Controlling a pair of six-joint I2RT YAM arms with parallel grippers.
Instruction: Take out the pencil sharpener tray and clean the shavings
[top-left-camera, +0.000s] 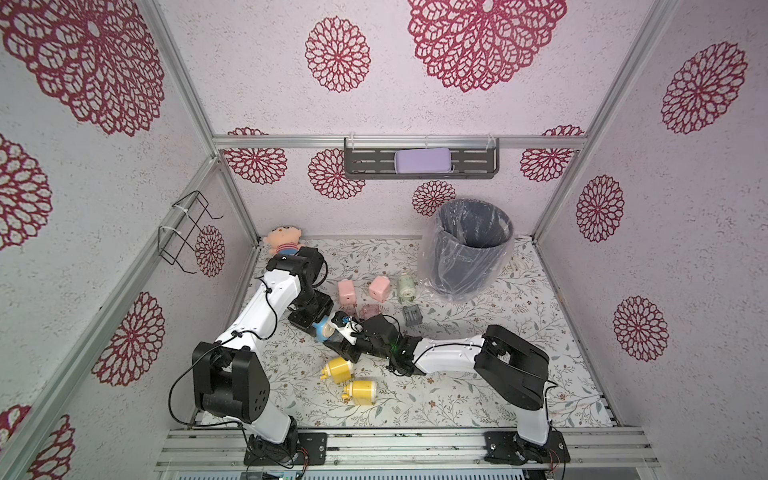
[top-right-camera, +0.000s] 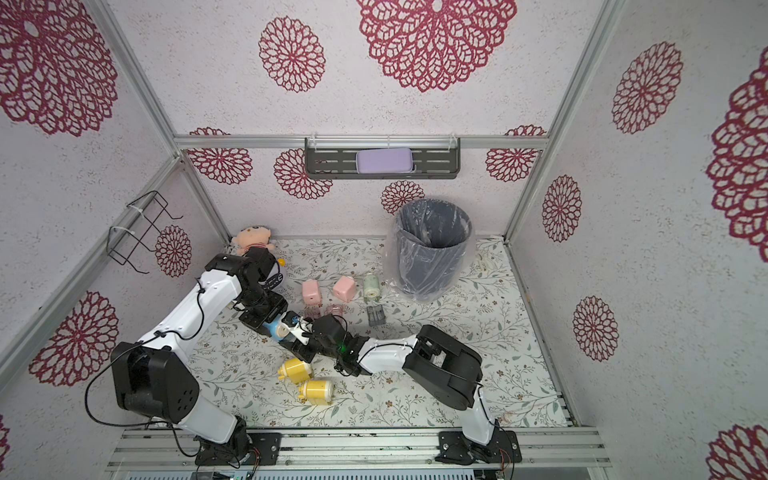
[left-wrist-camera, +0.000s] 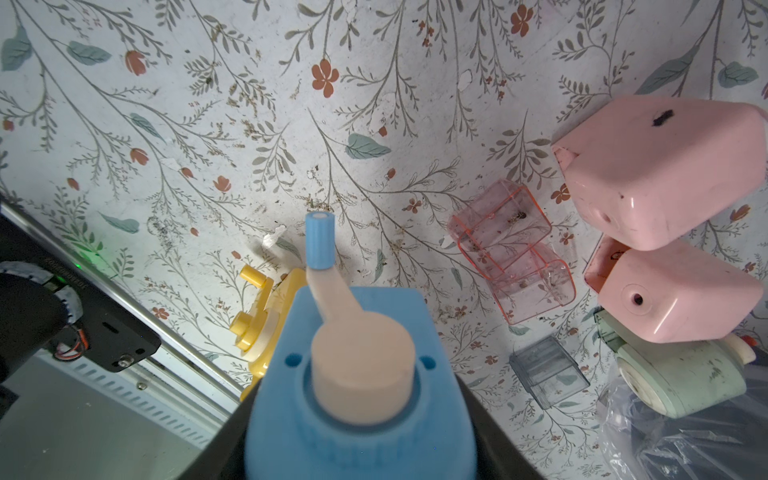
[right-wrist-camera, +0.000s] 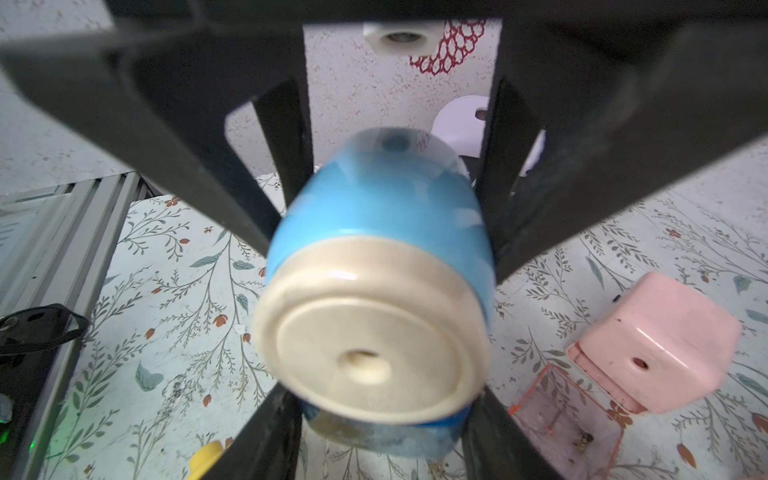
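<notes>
A light-blue pencil sharpener (left-wrist-camera: 360, 376) with a cream crank is held up off the table, my left gripper (top-left-camera: 321, 329) shut on its body. In the right wrist view its round cream end (right-wrist-camera: 368, 352) faces the camera, and the left gripper's dark fingers (right-wrist-camera: 288, 152) press both sides. The translucent tray (right-wrist-camera: 384, 436) shows at the sharpener's lower edge, still in place. My right gripper has a finger on each side of this tray; the tips are hidden behind the sharpener, so whether they pinch it cannot be told.
Two pink sharpeners (left-wrist-camera: 672, 168), a green one (left-wrist-camera: 680, 368), and loose clear trays, two pink (left-wrist-camera: 512, 248) and one grey (left-wrist-camera: 550, 372), lie nearby. Two yellow sharpeners (top-left-camera: 360, 392) lie toward the front. A lined bin (top-left-camera: 468, 248) stands at back right; the right side is clear.
</notes>
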